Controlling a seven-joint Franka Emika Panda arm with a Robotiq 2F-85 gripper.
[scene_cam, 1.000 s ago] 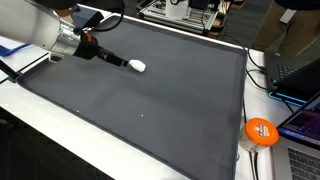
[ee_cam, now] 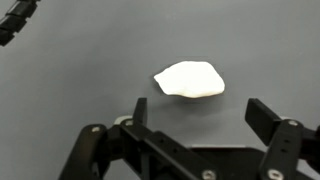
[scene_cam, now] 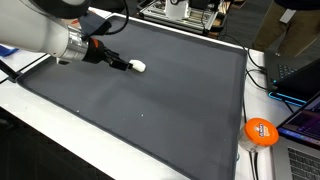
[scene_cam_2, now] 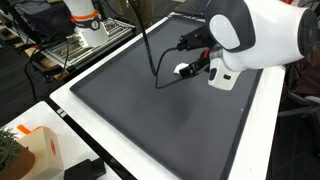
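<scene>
A small white oblong object lies alone on the dark grey mat, rounded at one end and narrower at the other. Its near side faces my gripper, whose fingers stand wide apart with nothing between them. Both black fingers show in the wrist view, one on each side below the white object. From exterior view 1, the gripper is just left of the white object. In exterior view 2 the arm partly crowds the white object, so the gap to the fingertips is hard to judge.
The dark mat is mostly bare. An orange-lidded tub and laptops stand beyond its right edge. A black cable loops beside the arm. A potted plant sits at the near left corner.
The arm and gripper have shifted slightly, with the wrist a little further right and lower in exterior view 1. The white object has stayed in place.
</scene>
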